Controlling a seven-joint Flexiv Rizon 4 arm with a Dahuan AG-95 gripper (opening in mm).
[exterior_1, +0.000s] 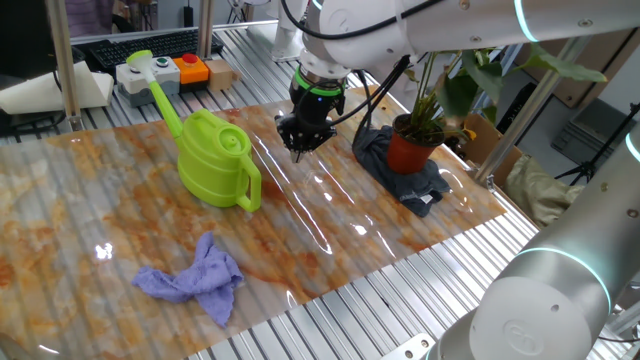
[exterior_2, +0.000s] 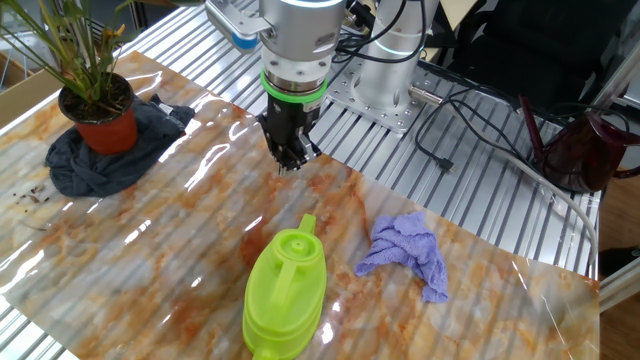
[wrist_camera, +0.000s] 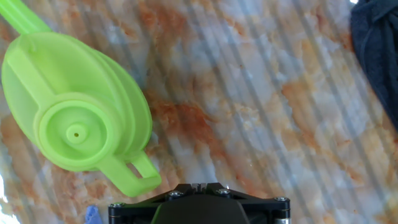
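My gripper hangs above the sheet-covered table, pointing down, its fingertips together at the bottom edge of the wrist view. Nothing shows between them. A lime-green watering can stands upright to one side, apart from the gripper; its handle lies nearest to the fingers. On the other side, a potted plant in a brown-orange pot stands on a dark grey cloth. A crumpled purple cloth lies near the table's front in exterior view 1.
The glossy marbled sheet is bare between the can and the plant. A dark red kettle and loose cables lie past the sheet. A button box and keyboard sit behind the can.
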